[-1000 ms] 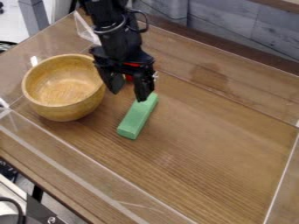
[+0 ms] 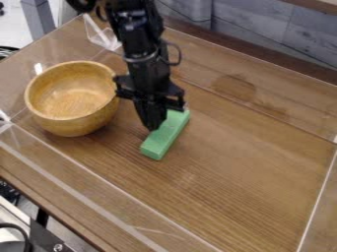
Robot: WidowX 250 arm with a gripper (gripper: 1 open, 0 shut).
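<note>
My gripper (image 2: 156, 120) is lowered at the upper end of a green rectangular block (image 2: 166, 138), which lies on the wooden table right of a yellow bowl (image 2: 73, 79). The gripper looks shut; whether anything is between its fingertips is hard to make out, and the dark arm hides part of the table behind it.
The bowl fills the left of the table near its edge. The right half of the table (image 2: 243, 167) is clear. A grey wall stands along the back, and a small clear object (image 2: 102, 31) is at the back left.
The gripper has come down and drawn together over the green block. The block appears slightly shifted to the right. A red object seen behind the gripper earlier is now hidden.
</note>
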